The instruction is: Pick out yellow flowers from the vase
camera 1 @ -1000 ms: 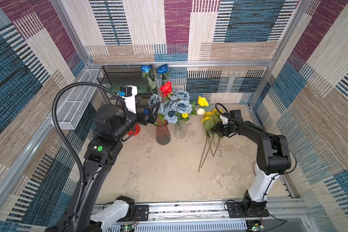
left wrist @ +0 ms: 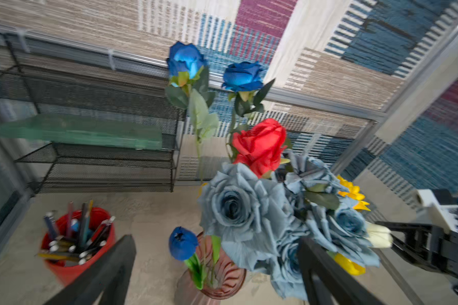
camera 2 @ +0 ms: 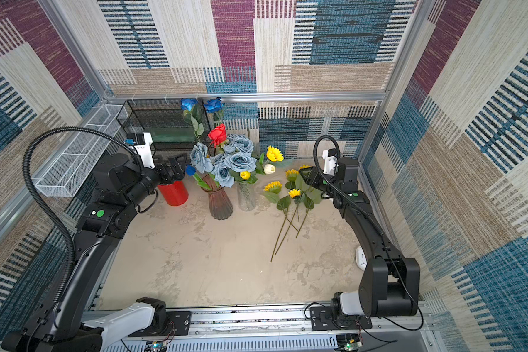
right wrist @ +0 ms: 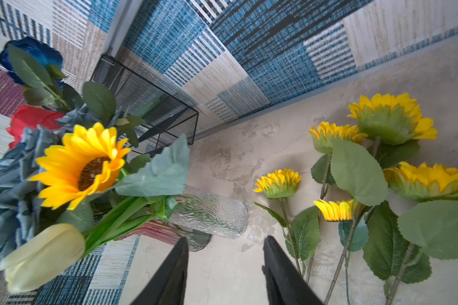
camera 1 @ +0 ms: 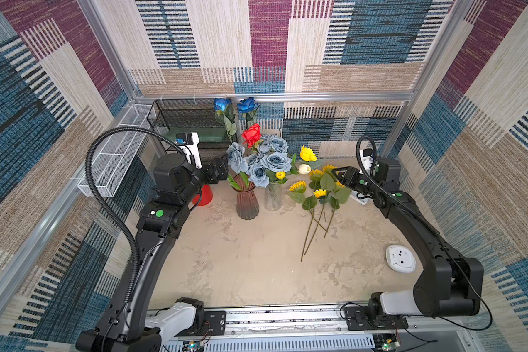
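Note:
In the top left view a yellow sunflower point(camera 1: 308, 153) and a small yellow bloom point(camera 1: 280, 175) stand among grey-blue, red and white flowers in a clear vase point(camera 1: 272, 198) and a ribbed vase point(camera 1: 247, 204). Several sunflowers point(camera 1: 297, 187) lie loose on the table, right of the vases. My left gripper is open beside the bouquet's left, facing grey-blue roses and a small blue bud point(left wrist: 182, 243). My right gripper is open above and beside the loose sunflowers, nothing between its fingers, with the upright sunflower point(right wrist: 84, 165) to its upper left in the wrist view.
A red cup of pens point(left wrist: 66, 269) stands left of the vases. A black mesh rack point(camera 1: 176, 117) is at the back left, a white wire basket point(camera 1: 114, 152) on the left wall. A white socket block point(camera 1: 400, 258) lies right. The front table is clear.
My right arm has risen and moved right, away from the loose sunflowers, uncovering their heads. My left gripper has shifted slightly back and left.

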